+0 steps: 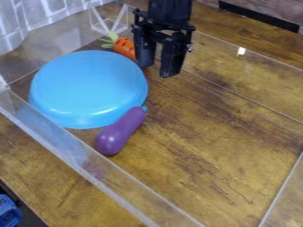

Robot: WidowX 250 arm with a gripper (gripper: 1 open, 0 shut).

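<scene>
The black gripper (159, 55) hangs at the top centre, fingers pointing down, just right of an orange carrot (123, 46) with green leaves. A large blue plate (85, 87) sits on the left, below and left of the gripper. A purple eggplant (119, 131) lies at the plate's lower right edge. I cannot tell whether anything is between the fingers.
The wooden table (213, 151) is clear across the centre and right. Clear walls border it at left, bottom, right and back. A blue object (7, 211) shows at the lower left corner, outside the wall.
</scene>
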